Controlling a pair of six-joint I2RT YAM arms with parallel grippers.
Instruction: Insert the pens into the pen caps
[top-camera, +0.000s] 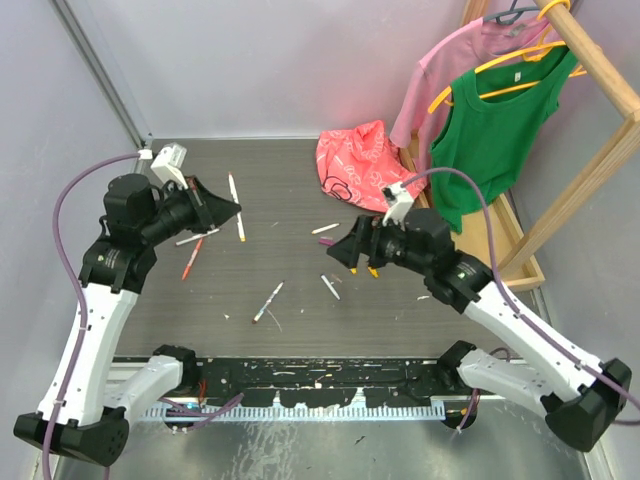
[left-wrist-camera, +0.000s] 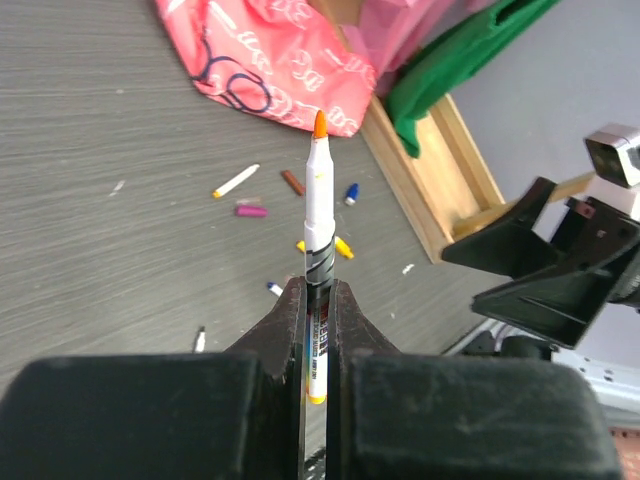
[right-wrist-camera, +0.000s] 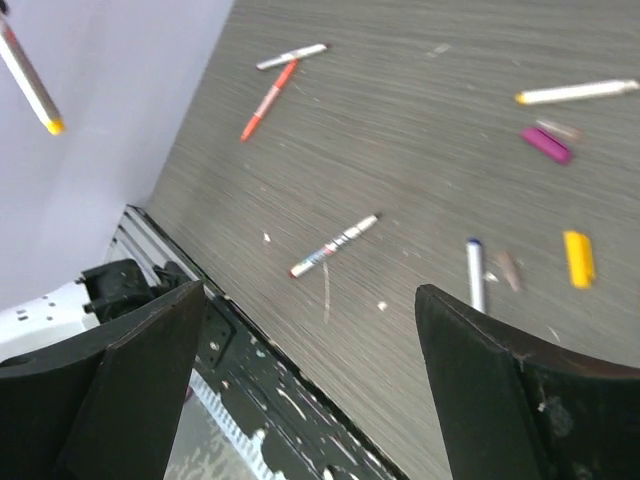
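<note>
My left gripper (top-camera: 232, 209) is raised on the left, shut on an orange-tipped white pen (left-wrist-camera: 319, 187), held upright, with a yellow lower end. My right gripper (top-camera: 347, 247) stands open over the middle of the board, to the right of the left one, nothing seen between its fingers. Loose on the board lie white pens (right-wrist-camera: 577, 91), a red pen (right-wrist-camera: 268, 99), a blue-ended pen (right-wrist-camera: 475, 275) and short caps: purple (right-wrist-camera: 545, 144), yellow (right-wrist-camera: 579, 259), brown (left-wrist-camera: 293, 182) and blue (left-wrist-camera: 351, 194).
A pink patterned cloth (top-camera: 360, 165) lies at the back, beside a wooden rack (top-camera: 590, 185) with hanging pink and green garments. Walls bound the board at left, back and right. The front middle is fairly clear.
</note>
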